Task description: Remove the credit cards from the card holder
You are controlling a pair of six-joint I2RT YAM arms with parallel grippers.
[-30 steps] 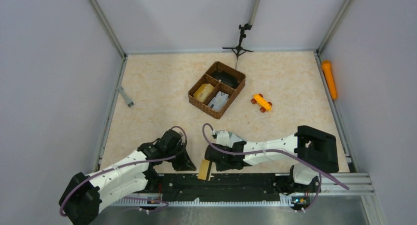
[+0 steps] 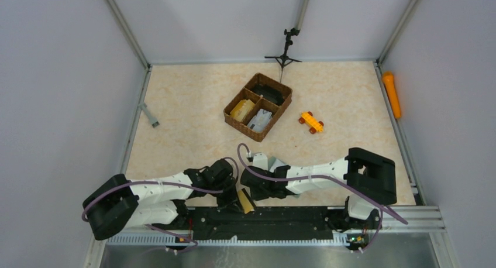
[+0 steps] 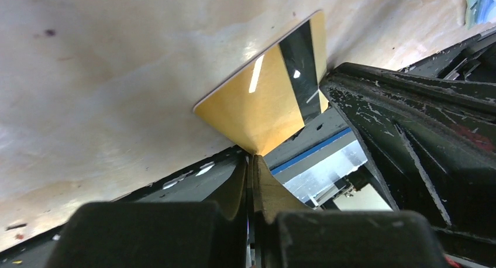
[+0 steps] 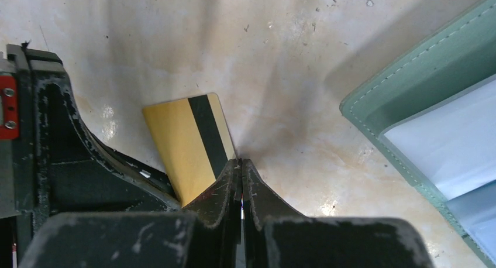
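Observation:
A gold card with a black stripe point(image 2: 245, 201) lies across the table's front edge, turned at a slant. My left gripper is shut, its tips touching the corner of the card point(image 3: 263, 101); whether that corner is pinched cannot be made out. At the striped end of the card point(image 4: 184, 133), my right gripper is shut, nothing visible between its fingers. The green card holder point(image 4: 386, 98) lies open to the right in the right wrist view, with white and bluish inner pockets. From above, the right arm covers most of the holder point(image 2: 275, 162).
A wicker basket point(image 2: 241, 126) with sorted items stands farther back. A yellow toy car point(image 2: 311, 122) is to its right. The dark strip point(image 2: 281, 221) runs along the table's front, below its edge. Table room on the left and behind the arms is free.
My left gripper has moved right to the card. The card has turned from nearly upright in the top view to a slant, its front end shifted right. The right arm has barely moved.

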